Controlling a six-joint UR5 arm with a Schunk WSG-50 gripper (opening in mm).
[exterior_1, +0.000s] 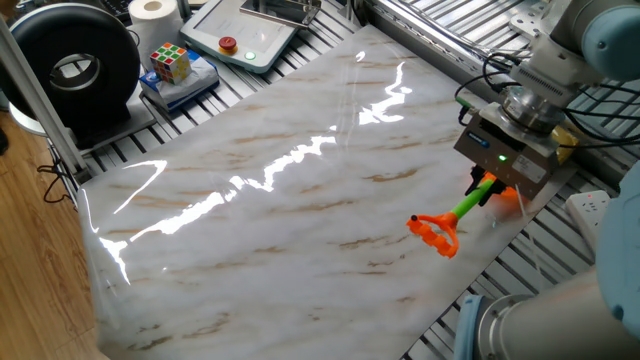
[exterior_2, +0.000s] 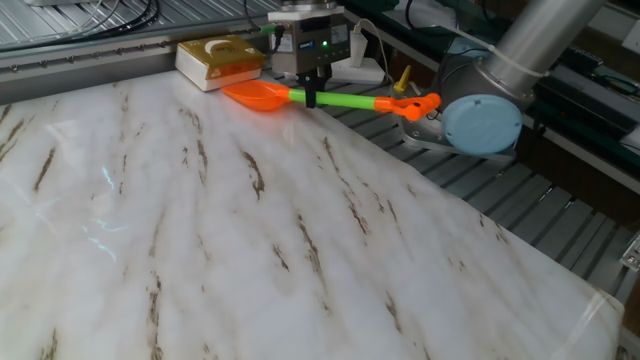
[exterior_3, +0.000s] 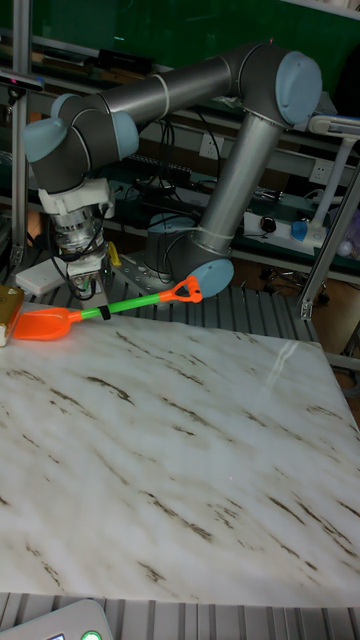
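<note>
A toy shovel with an orange scoop, a green shaft and an orange handle is at the robot's side of the table. My gripper points down and is shut on the green shaft, close to the scoop. In the second exterior view the shovel lies roughly level across the gripper, its handle reaching past the marbled top's edge. The scoop is right by a gold-and-white box; whether they touch, or whether the scoop rests on the tabletop, I cannot tell.
The marbled tabletop is otherwise bare. Along its far left side, in the first exterior view, stand a puzzle cube on a blue box, a control pendant and a paper roll. A power strip lies near the arm's base.
</note>
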